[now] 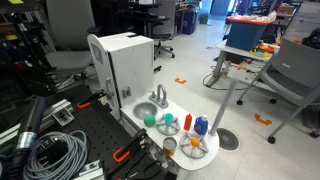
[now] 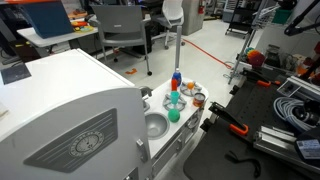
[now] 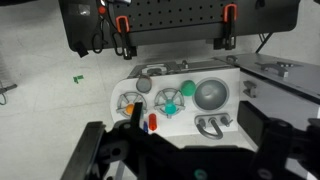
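Observation:
In the wrist view my gripper is open above the toy kitchen counter [image 3: 180,132], its dark fingers wide apart and nothing between them. Below it, a teal item [image 3: 171,108] sits on one burner and an orange item [image 3: 127,108] on another. A green item [image 3: 186,86] lies beside the sink basin [image 3: 211,95], which has a grey faucet [image 3: 208,125]. Exterior view 1 shows a red bottle [image 1: 187,122] and a blue item [image 1: 201,126] standing behind the burners. A metal cup [image 1: 169,147] is at the counter's front edge.
A tall white cabinet [image 1: 125,60] rises at the sink end of the counter. The dark table in front carries a coiled grey cable [image 1: 60,155] and an orange-and-black clamp [image 1: 130,150]. Bare floor [image 1: 265,140] lies beyond the counter.

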